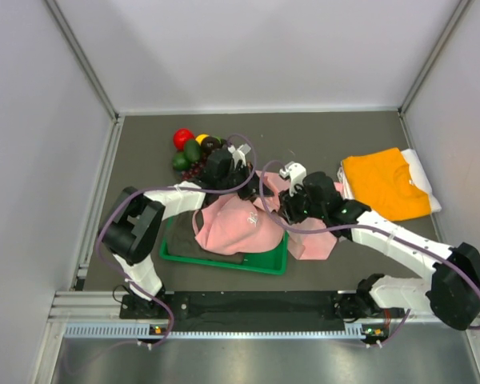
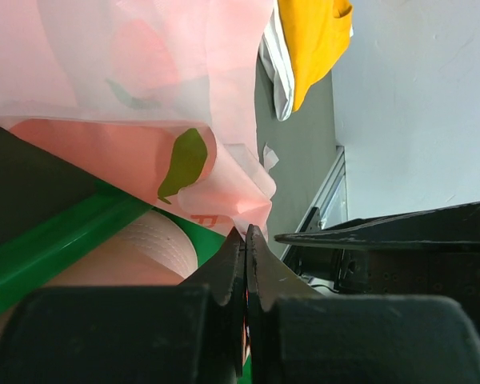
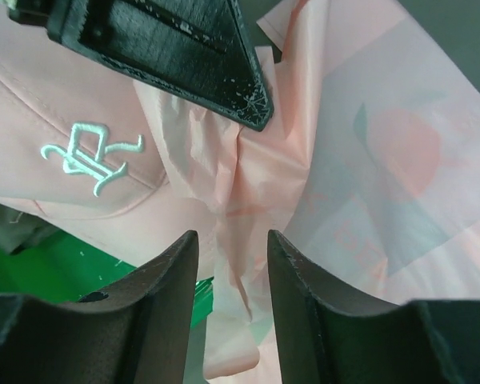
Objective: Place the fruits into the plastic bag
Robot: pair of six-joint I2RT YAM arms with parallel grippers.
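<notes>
The pink plastic bag lies bunched at the green tray's right edge, its folds filling much of the right wrist view. My left gripper is shut at a gathered edge of the bag; whether film is between its tips is hard to tell. My right gripper is open over a narrow fold of the bag, close beside the left one. The fruits, including a red one, green ones and dark grapes, sit piled at the back left.
Orange and white cloths lie at the right. Grey table is clear at the back centre. The two arms nearly meet over the bag, and walls enclose the sides and back.
</notes>
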